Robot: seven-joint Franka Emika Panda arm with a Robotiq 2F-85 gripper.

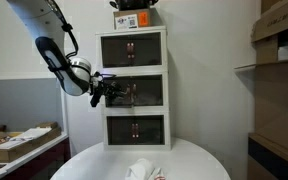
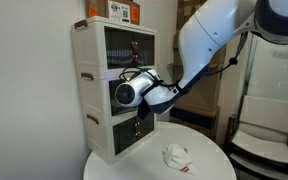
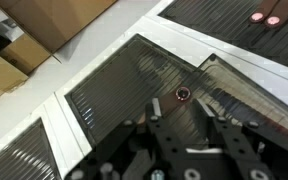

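A tall white cabinet with three stacked compartments and dark mesh-like doors stands on the round table. My gripper is at the left part of its middle compartment. Seen from the wrist, the gripper has its fingers apart, with a round door knob beyond the gap between the tips. Nothing visible is held. Whether the fingers touch the knob or the middle door stands ajar, I cannot tell. In exterior view 2 the arm hides much of the middle compartment.
A crumpled white cloth lies on the white round table. Cardboard boxes sit on the cabinet top. Left is an open carton; shelving with boxes stands right. The table right of the cabinet is clear.
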